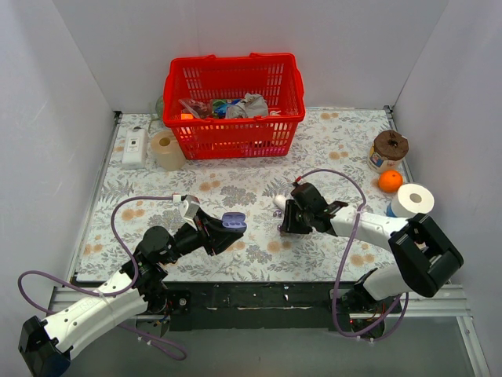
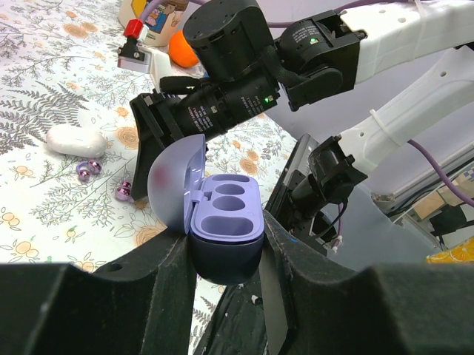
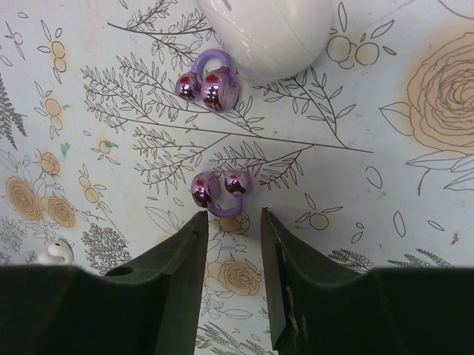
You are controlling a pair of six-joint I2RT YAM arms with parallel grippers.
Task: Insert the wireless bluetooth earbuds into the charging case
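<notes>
My left gripper is shut on the purple charging case, whose lid stands open and whose hollows look empty. In the right wrist view two shiny purple earbuds lie on the patterned cloth. The nearer earbud, a curved clip with two round ends, rests just beyond my right gripper. That gripper is part open, fingertips close to the earbud, nothing between them. Farther off, the other earbud lies against a white rounded object. From above, the right gripper hovers low over the table.
A red basket with assorted items stands at the back. Along the right side are an orange, a brown-lidded jar and a paper roll. The cloth between the two grippers has the earbuds and the white rounded object on it, close to the right gripper.
</notes>
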